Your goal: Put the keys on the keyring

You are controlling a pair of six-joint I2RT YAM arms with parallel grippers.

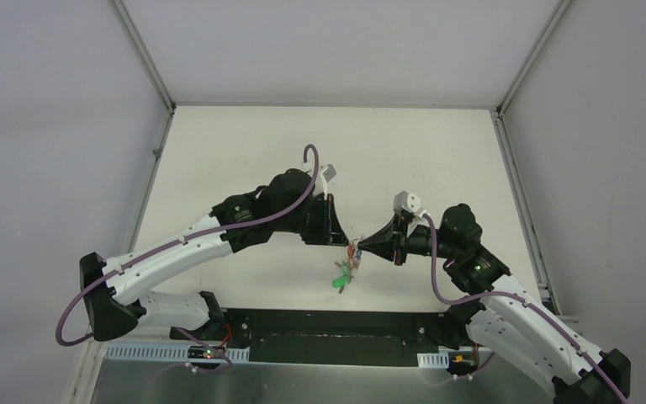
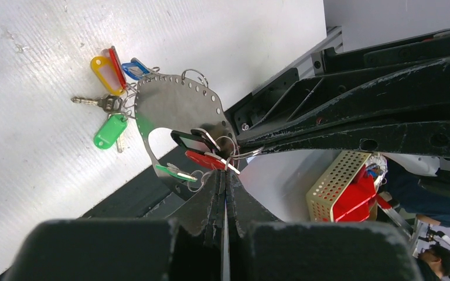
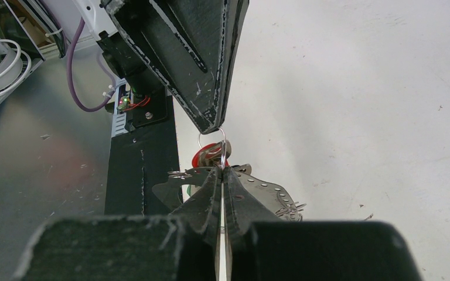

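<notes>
A perforated metal keyring plate (image 2: 181,102) hangs between the grippers, carrying coloured key tags, among them yellow (image 2: 102,73), green (image 2: 110,132) and red (image 2: 199,159); the top view shows them as a small cluster (image 1: 345,273). My left gripper is shut at a thin wire ring (image 3: 223,146) near the red tag. My right gripper is shut at the same area, the ring standing up from its fingertips towards the left gripper's tips. Whether each ring end is pinched or only touched is hard to tell.
The white table (image 1: 261,143) is clear around the arms, with its dark front edge (image 1: 336,332) below. A perforated bin (image 2: 322,193) with red contents shows beyond the table in the left wrist view.
</notes>
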